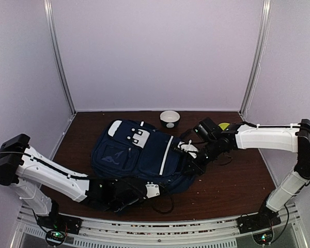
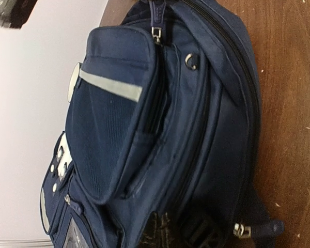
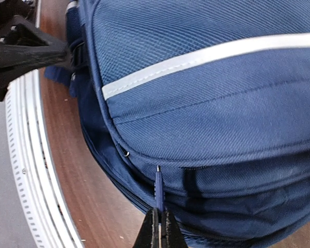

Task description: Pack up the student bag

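Observation:
The navy backpack lies flat on the table, with white patches and a pale stripe. My left gripper is shut at the bag's near side, below the mesh pocket, with nothing seen between its fingers. A zipper pull shows beside it on the right. My right gripper is shut at the bag's right end, on a thin navy zipper pull that stands up from between its fingertips, below the edge of the striped panel.
A white-lined bowl stands behind the bag, and a yellow item at back right is partly hidden by the right arm. The dark table has bare wood at both sides. Walls enclose it.

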